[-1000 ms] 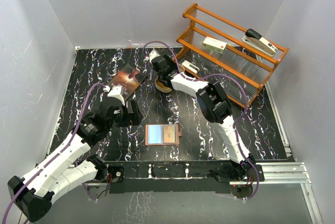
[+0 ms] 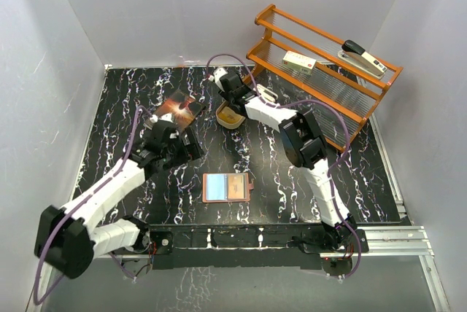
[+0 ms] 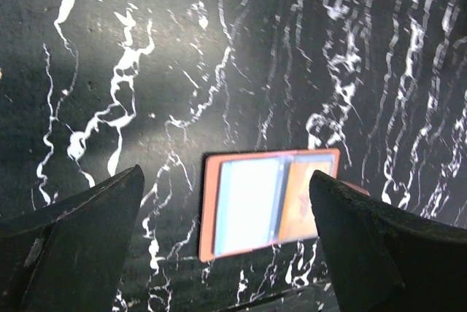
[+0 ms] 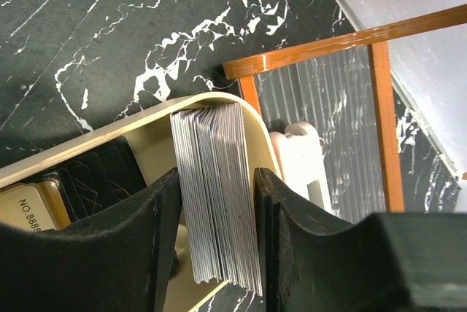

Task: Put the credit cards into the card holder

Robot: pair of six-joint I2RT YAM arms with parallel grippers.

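Observation:
An open card holder [image 2: 227,187] with brown edges lies flat on the table, a pale blue panel on its left and a tan one on its right. In the left wrist view, my open left gripper is above the card holder [image 3: 248,213], with nothing between its fingers. At the back, my right gripper reaches into a tan bowl. Its fingers [image 4: 164,203] straddle a stack of thin, pale grey cards [image 4: 211,151] seen edge-on. Both fingers are close against the stack; whether they clamp it cannot be told.
The tan bowl [image 2: 221,119] also holds a black item [image 4: 102,181] and a gold one [image 4: 29,206]. A wooden rack [image 2: 328,64] stands right of it, bearing a stapler [image 2: 363,59] and a small box [image 2: 298,62]. A dark booklet [image 2: 179,108] lies back left.
My left arm has swung, its elbow shifting right and its gripper slightly rightward. The right gripper has edged right over the bowl. The card holder has stayed in place.

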